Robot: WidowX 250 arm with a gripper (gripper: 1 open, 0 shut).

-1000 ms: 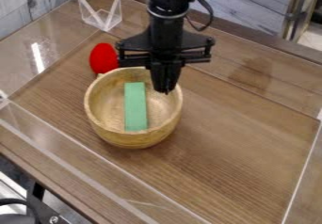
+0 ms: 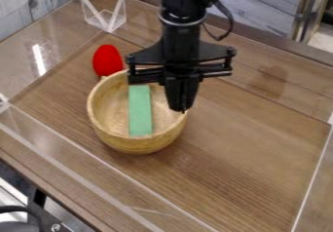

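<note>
A round wooden bowl (image 2: 105, 119) sits left of centre, with a flat green bar (image 2: 140, 111) lying inside it. A red object (image 2: 108, 60) rests behind the bowl at its upper left. My dark gripper (image 2: 184, 104) hangs over the right part of the bowl, pointing down, shut with nothing visible between its fingers. The arm hides part of the bowl's back rim.
A clear angular holder (image 2: 104, 14) stands at the back left. The wooden table (image 2: 247, 158) is bare to the right and front. A dark curved object shows at the bottom left corner.
The arm and gripper have moved slightly toward the front and right. The bowl, green bar and red object look unmoved.
</note>
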